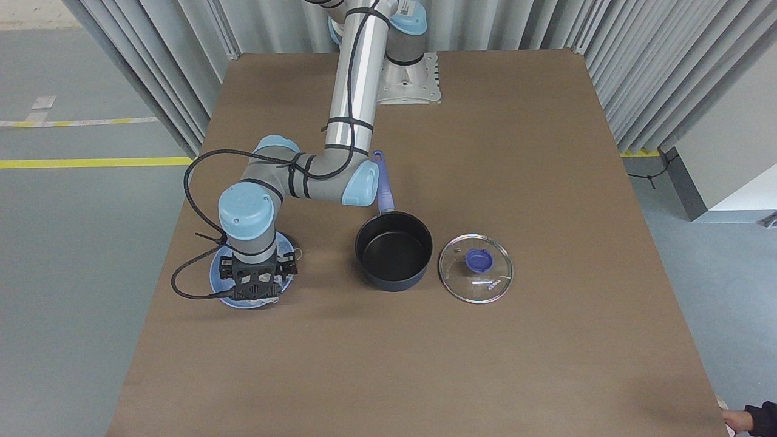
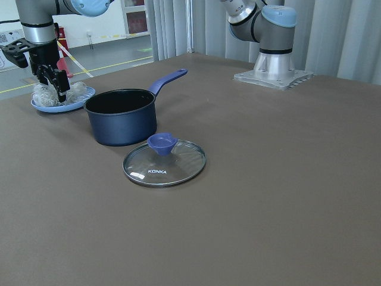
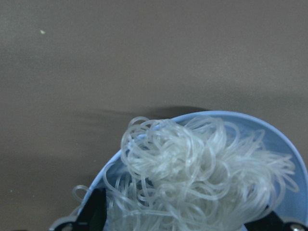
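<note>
My gripper [image 2: 56, 83] is low over a blue plate [image 3: 288, 154] of translucent noodles [image 3: 192, 173] on the table's left side in the front view; its fingertips are down among or just at the noodles in the left view. In the wrist view the black fingers appear at both lower edges, wide apart, with noodles between them; whether they grip any, I cannot tell. A dark saucepan [image 1: 393, 247] with a blue handle [image 1: 383, 182] stands right of the plate, and a glass lid [image 1: 475, 280] with a blue knob lies right of it.
The robot base [image 1: 408, 87] is at the back of the table [image 1: 553, 328]. The near part and the right side of the table are clear. A person's hand [image 1: 737, 419] shows at the right front edge.
</note>
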